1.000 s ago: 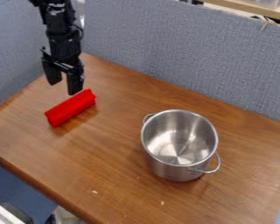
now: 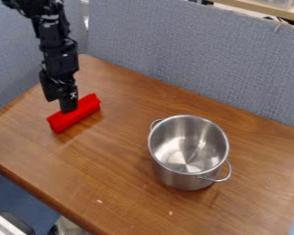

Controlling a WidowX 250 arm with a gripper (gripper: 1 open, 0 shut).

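A red cylinder-like bar [image 2: 84,112] lies diagonally on the left part of the wooden table. My black gripper [image 2: 63,103] is lowered over it from above, its fingertips at the bar's middle. Whether the fingers are open or closed on it cannot be made out. A steel pot [image 2: 187,147] with two wire handles stands upright to the right, apart from the bar.
The wooden table [image 2: 137,202] is otherwise clear. Grey padded panels [image 2: 198,50] border it at the back and left. The table's front left edge is close below the bar.
My gripper has come down from above and behind the red bar onto its middle. The bar and the pot look unmoved.
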